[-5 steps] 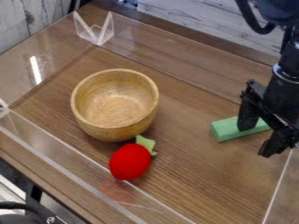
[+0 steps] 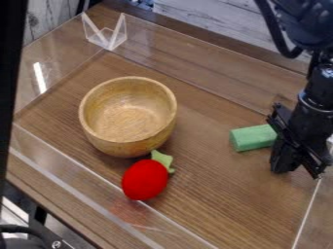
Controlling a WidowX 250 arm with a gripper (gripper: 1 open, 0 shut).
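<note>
My gripper [image 2: 289, 146] is low at the right of the camera view, at table height, its black fingers shut against the right end of a green block [image 2: 252, 138]. I cannot tell whether any of the block is between them. The block lies on the wooden table [image 2: 208, 204].
A wooden bowl [image 2: 128, 112] stands left of centre, with a red object [image 2: 146, 179] with a green top just below it. A clear plastic item [image 2: 104, 29] is at the back left. The middle and front of the table are largely clear.
My gripper's fingers have come together at the right end of the green block, which shows little shift. The bowl and red object have stayed put.
</note>
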